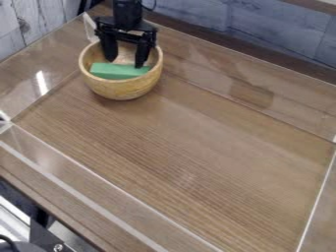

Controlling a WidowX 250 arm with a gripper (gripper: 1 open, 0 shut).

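A light wooden bowl [121, 86] sits at the upper left of the table, with a flat green object [118, 71] lying inside it. My black gripper [126, 51] is over the back part of the bowl, with its fingers spread apart above or just behind the green object. It holds nothing that I can see. Whether the fingertips touch the green object or the bowl is hard to tell.
The wooden table [197, 157] is bare across the middle, right and front. A dark grey-blue wall [269, 25] runs along the back, and the table's left edge lies near the bowl.
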